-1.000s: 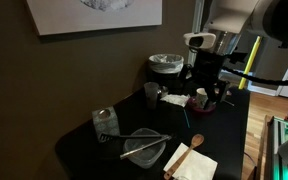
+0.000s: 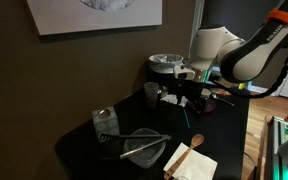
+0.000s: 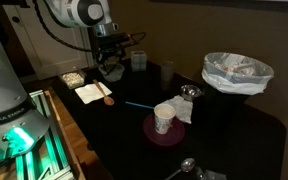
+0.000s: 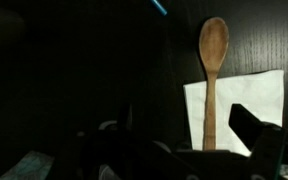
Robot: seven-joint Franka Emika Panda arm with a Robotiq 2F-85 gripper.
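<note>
My gripper stands open above the dark table, its fingers spread wide at the bottom of the wrist view and nothing between them that I can see it holding. Below, a wooden spoon (image 4: pixel 213 45) lies with its handle across a white napkin (image 4: pixel 259 95), closer to the right finger. Exterior view 1 has the gripper (image 2: pixel 195 92) up in the air, beyond the spoon (image 2: pixel 187 153) and napkin (image 2: pixel 198 166). A thin blue stick (image 3: pixel 140 105) rests on the table, apart from the spoon.
A clear container (image 2: pixel 146 155) with utensils across it sits near a patterned tissue box (image 2: pixel 105 121). Elsewhere are a white cup (image 3: pixel 164 118) on a dark red plate (image 3: pixel 158 140), a tall grey cup (image 3: pixel 167 74), a lined bin (image 3: pixel 227 98) and a metal spoon (image 3: pixel 182 168).
The arm has swung and dropped in exterior view 1, with its white body now further left and the gripper lower. The objects on the table have not visibly moved.
</note>
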